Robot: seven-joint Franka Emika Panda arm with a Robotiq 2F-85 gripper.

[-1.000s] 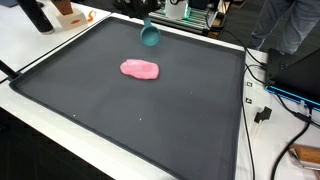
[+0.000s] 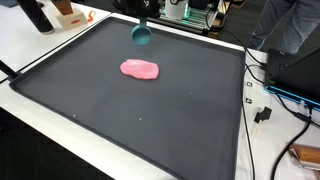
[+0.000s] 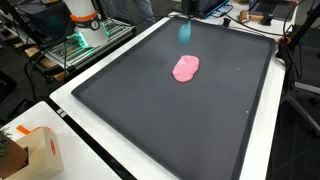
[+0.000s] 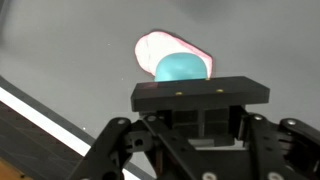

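My gripper is shut on a teal object [image 4: 180, 67], whose rounded end pokes out past the dark fingers in the wrist view. In exterior view 1 the teal object [image 2: 141, 34] hangs near the far edge of the dark board, and exterior view 2 has the teal piece [image 3: 185, 32] there too. A flat pink piece [image 2: 139, 69] lies on the board, apart from the teal object in both exterior views. From the wrist camera the teal end covers part of the pink piece [image 4: 165, 48]. What exactly the teal object is cannot be made out.
The dark board [image 2: 150, 115] has a pale border and is bare apart from the pink piece. Beyond its far left corner stands an orange and white box [image 2: 70, 15]. Cables [image 2: 248, 60] run along the right side.
In exterior view 1 the teal object has shifted a little to the left and slightly up, carried by my gripper. The pink piece has stayed in place.
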